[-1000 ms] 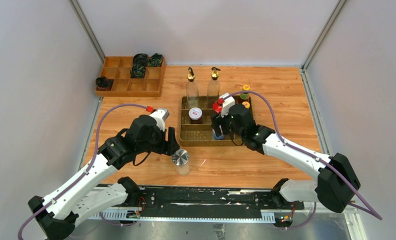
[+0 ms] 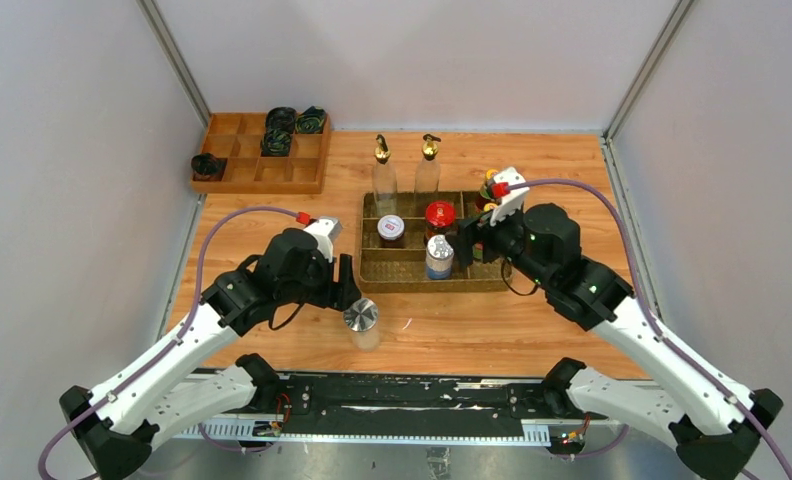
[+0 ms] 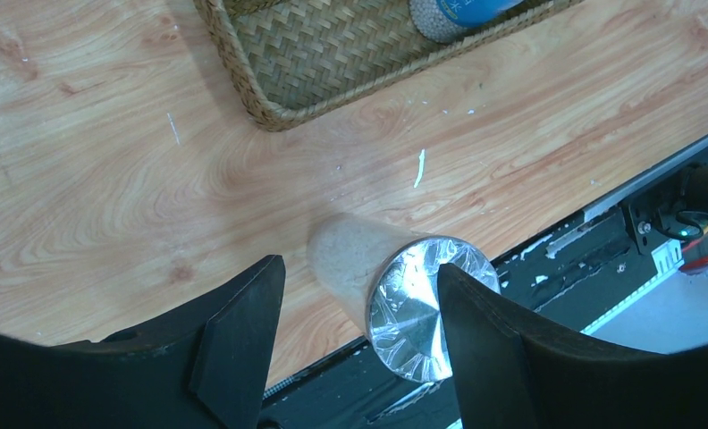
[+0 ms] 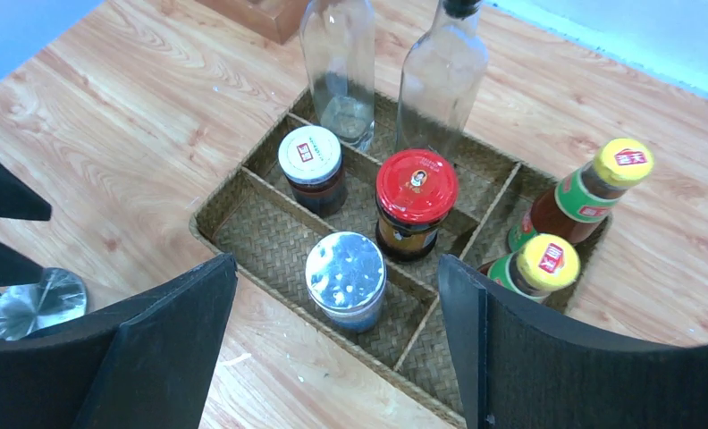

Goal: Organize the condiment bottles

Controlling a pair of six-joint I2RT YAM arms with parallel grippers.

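Note:
A woven divided tray (image 2: pixel 392 285) stands mid-table. In its front row is a silver-capped jar (image 4: pixel 346 277) with a blue label. Behind it stand a white-lidded jar (image 4: pixel 312 165) and a red-lidded jar (image 4: pixel 417 201). Two clear pump bottles (image 2: pixel 384 185) occupy the back, and two yellow-capped bottles (image 4: pixel 592 188) the right. A second silver-capped jar (image 3: pixel 359 259) is upright on the bare table, left of the tray's front. My left gripper is open above that jar, apart from it. Over the tray's right part, my right gripper is open and empty.
A wooden compartment box (image 2: pixel 272 187) holding several dark bowls sits at the back left. The black rail (image 2: pixel 412 400) runs along the table's front edge. Table to the left and far right of the tray is clear.
My right gripper has moved right and up, away from the silver-capped jar, which now stands uncovered in the tray's front row. The left arm has hardly moved.

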